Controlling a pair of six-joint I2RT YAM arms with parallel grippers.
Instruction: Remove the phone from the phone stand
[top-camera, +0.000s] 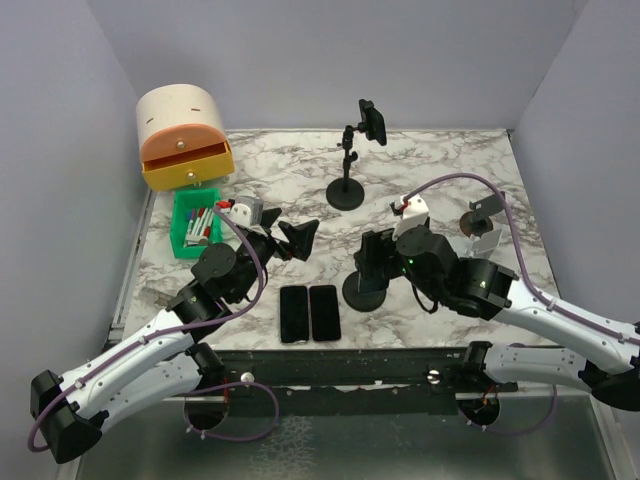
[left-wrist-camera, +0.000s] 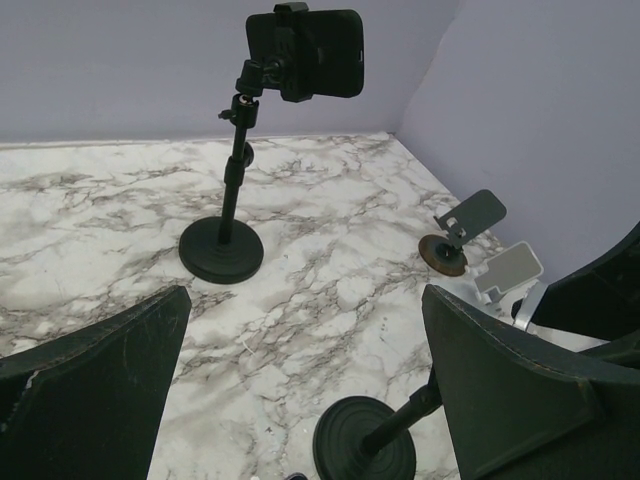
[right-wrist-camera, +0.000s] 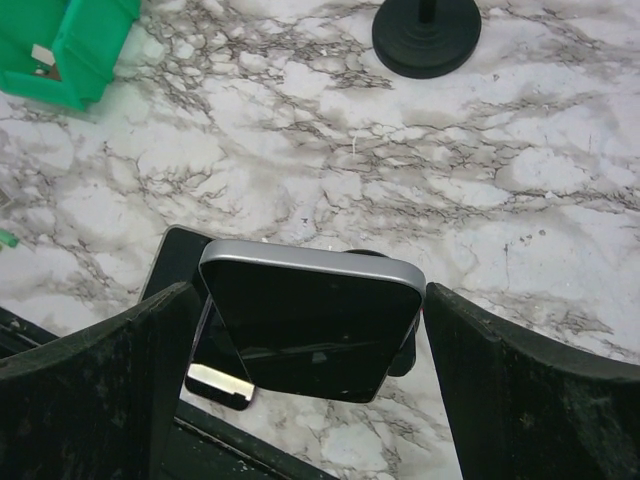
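A dark phone with a silver edge sits on the front stand, whose round base is near the table's front. My right gripper is open around that phone; in the right wrist view its fingertips are at either side of the phone's top edge. My left gripper stands open above the table to the left, nothing between its fingers. A second phone is held upright on the taller rear stand.
Two phones lie flat at the front. A green bin of markers and a drawer box are on the left, small metal stands on the right. The middle of the table is clear.
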